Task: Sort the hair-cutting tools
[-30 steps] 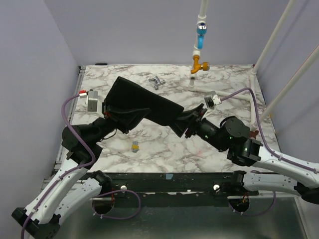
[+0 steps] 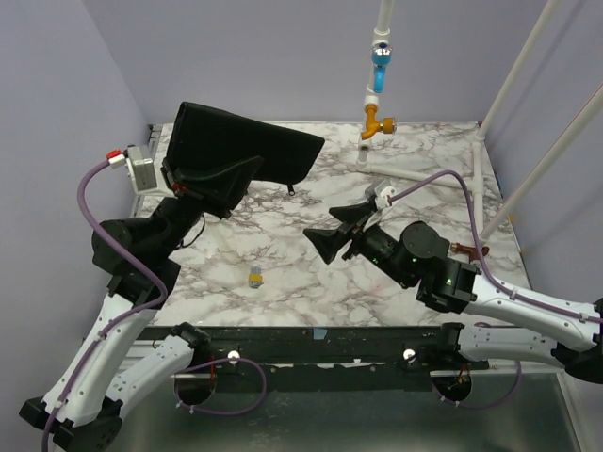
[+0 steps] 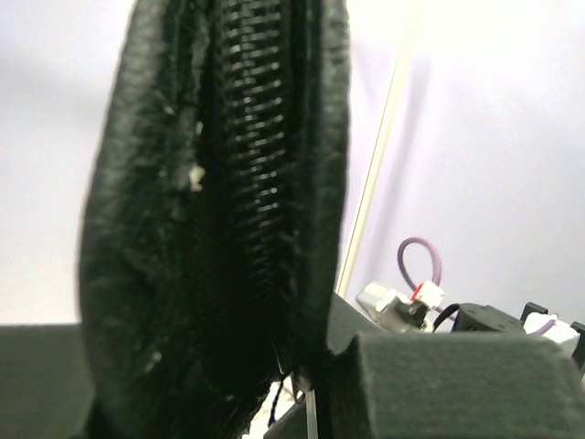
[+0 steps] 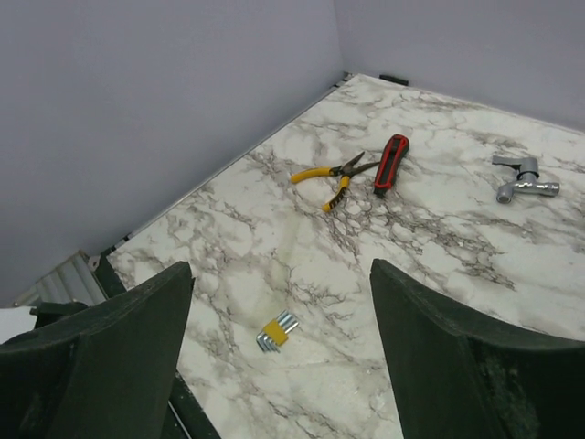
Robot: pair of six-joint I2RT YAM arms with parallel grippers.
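Note:
A black zip pouch (image 2: 240, 146) hangs in the air above the back left of the table, my left gripper (image 2: 236, 186) shut on its near side. In the left wrist view the pouch's zip (image 3: 251, 110) runs up close to the camera. My right gripper (image 2: 323, 228) stands apart from the pouch, part open and empty. The right wrist view shows pliers with yellow handles (image 4: 313, 173), a red-and-black cutter (image 4: 391, 165), a small metal tap (image 4: 528, 185) and a hex key set in a yellow holder (image 4: 277, 333) on the table. No hair tools can be made out.
White pipes with a blue valve (image 2: 381, 68) and an orange tap (image 2: 372, 122) stand at the back right. The marble table (image 2: 339, 292) is clear in its front middle. Walls border it on three sides.
My right gripper has let go of the pouch's right end and opened. My left gripper has carried the pouch left and towards the back, where it now covers the metal tap in the top view.

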